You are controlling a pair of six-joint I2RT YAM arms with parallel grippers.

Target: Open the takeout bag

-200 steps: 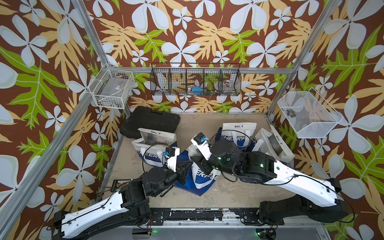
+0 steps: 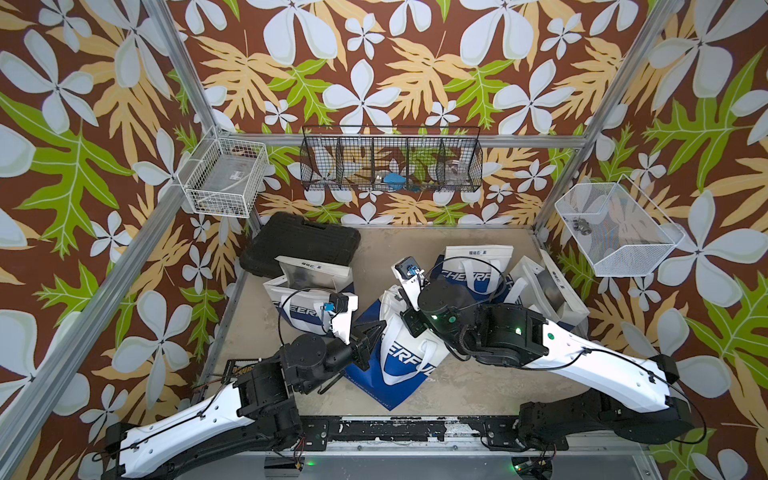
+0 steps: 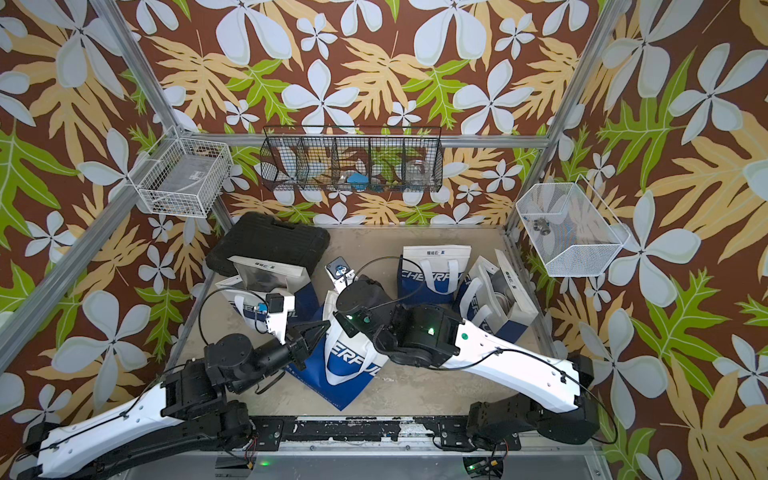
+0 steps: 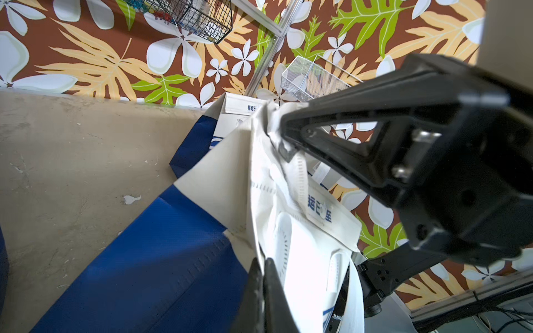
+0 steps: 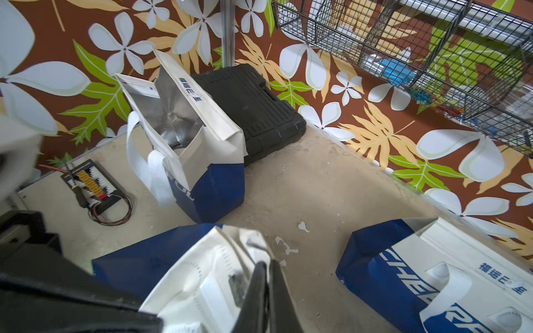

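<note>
A blue and white takeout bag (image 2: 388,376) lies in the table's middle between both arms. In the left wrist view my left gripper is shut on the bag's white paper edge (image 4: 252,194). My right gripper is shut at the bag's crumpled white top (image 5: 205,283); whether paper is between its fingertips is hard to tell. In the left wrist view the right gripper's black fingers (image 4: 333,113) lie against the upper part of that white top.
More takeout bags stand at back left (image 2: 312,312) and back right (image 2: 472,272). A black case (image 2: 296,240) lies behind the left one. Wire baskets (image 2: 224,176) hang on the frame. A small board with cables (image 5: 91,183) lies at left.
My right arm's fingertips are now a little farther back and to the right than a second ago, with the bag's white top shifted along. The left arm moved slightly.
</note>
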